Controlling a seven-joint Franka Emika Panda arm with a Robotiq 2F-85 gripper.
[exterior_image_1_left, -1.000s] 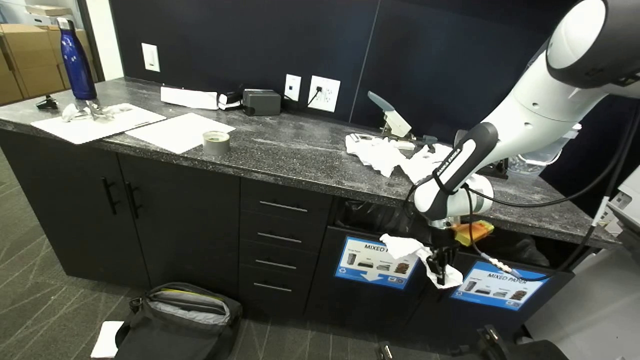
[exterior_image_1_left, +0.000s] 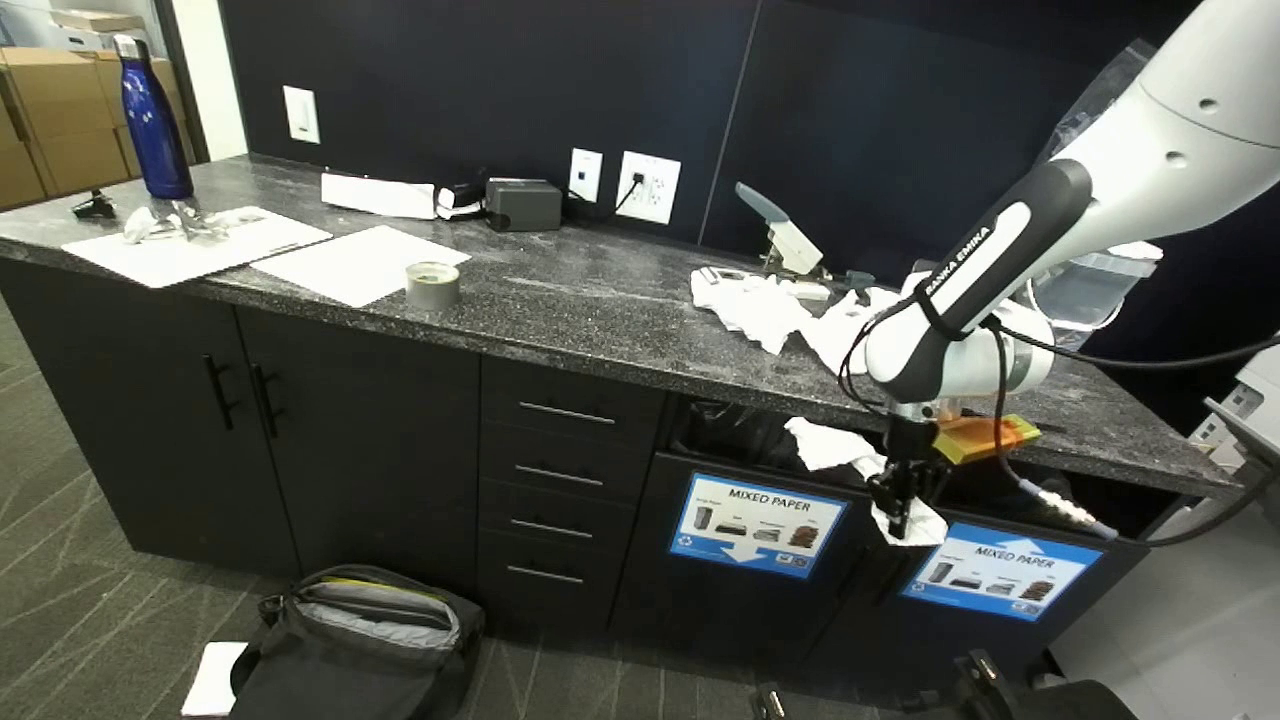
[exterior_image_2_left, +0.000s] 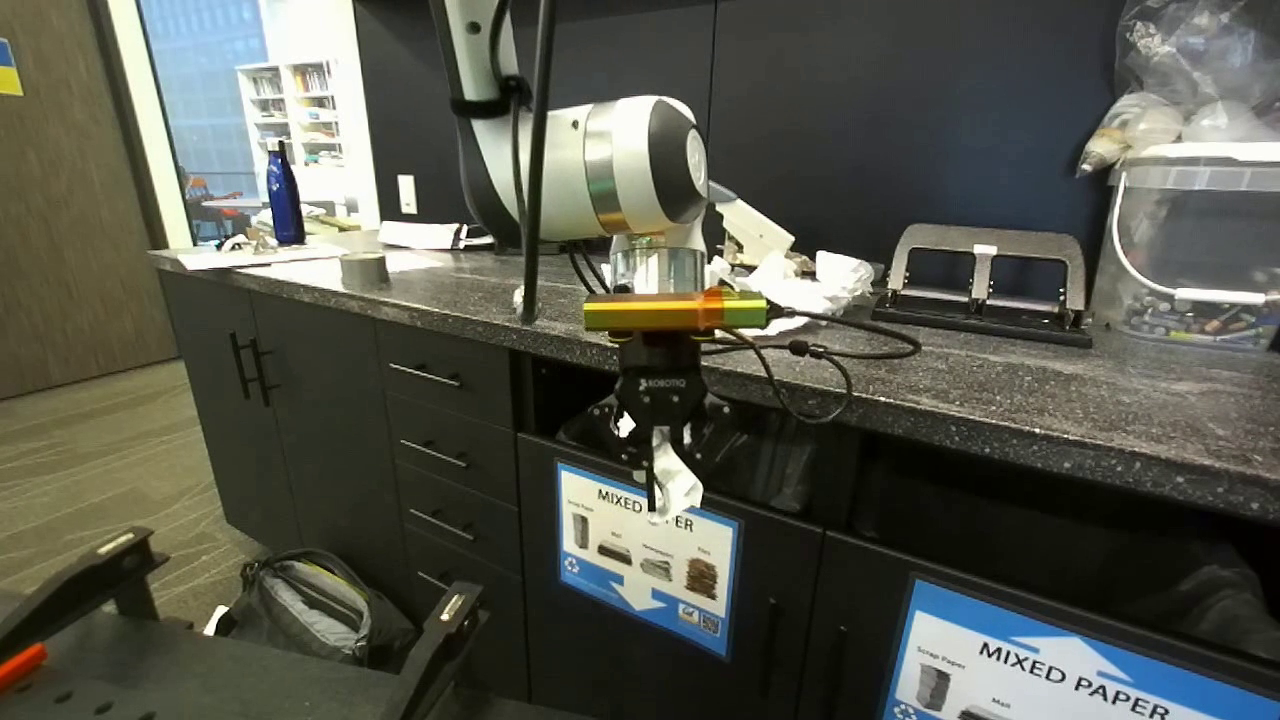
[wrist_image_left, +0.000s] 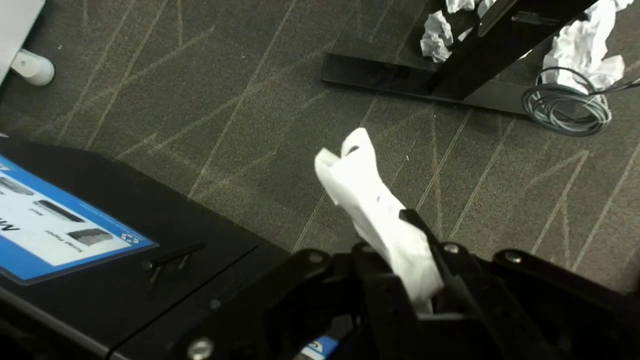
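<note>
A crumpled strip of white paper (wrist_image_left: 372, 198) is pinched between the two black fingers of my gripper, which is shut on it. In exterior view 1 that paper (exterior_image_1_left: 828, 445) sticks out to the left of the gripper (exterior_image_1_left: 900, 498), with another part hanging at its right. My gripper (exterior_image_2_left: 666, 480) points down in front of the cabinet, below the counter edge, and the lower end of the paper (exterior_image_2_left: 675, 486) covers part of the left MIXED PAPER sign (exterior_image_2_left: 636, 570). Open bin slots (exterior_image_1_left: 726, 430) lie beneath the counter behind the gripper.
More crumpled paper (exterior_image_1_left: 750, 306) lies on the counter (exterior_image_1_left: 576, 300), near a stapler (exterior_image_1_left: 788, 246). A hole punch (exterior_image_2_left: 986, 282) and a clear bucket (exterior_image_2_left: 1188, 240) stand farther right. Crumpled paper (wrist_image_left: 436, 37) and a coiled cable (wrist_image_left: 567, 108) are on the floor.
My gripper has moved up and a little to the right in exterior view 1, carrying the white paper. The arm above it has shifted too; things on the counter stay put.
</note>
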